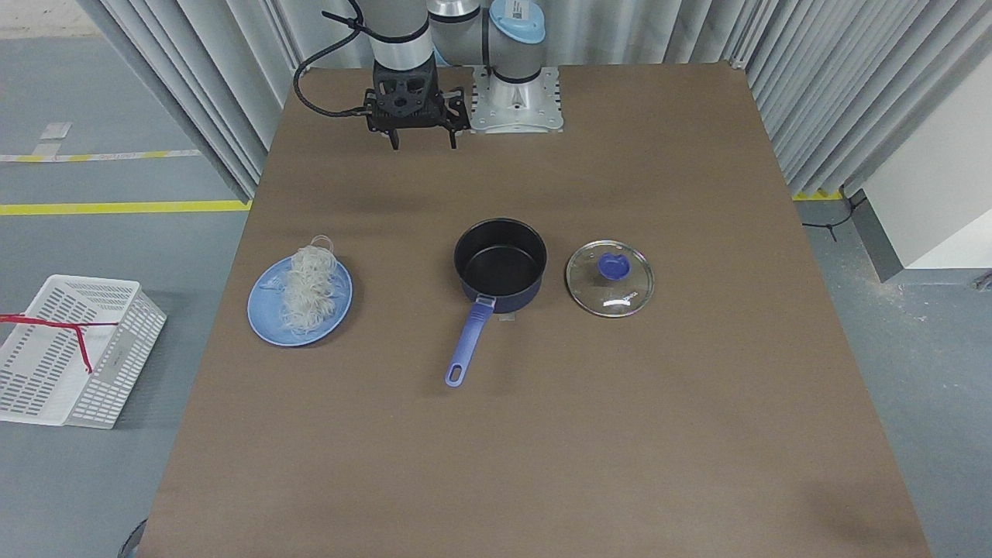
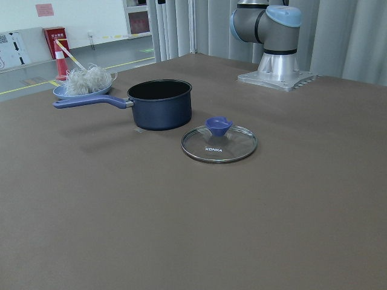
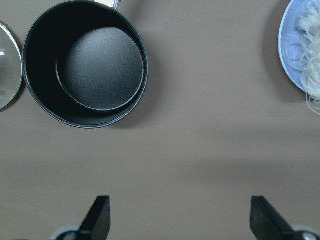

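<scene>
My gripper hangs open at the back of the table, in front of the arm's base; in the wrist view its two black fingers are wide apart with nothing between them. A dark blue saucepan with a blue handle toward the front stands mid-table, empty inside. To its right in the front view lies a glass lid with a blue knob, flat on the table. To its left a blue plate holds a pile of white noodles.
The brown table is clear in front of and behind these items. The arm's base plate sits at the back edge, before curtains. A white plastic basket stands on the floor to the left.
</scene>
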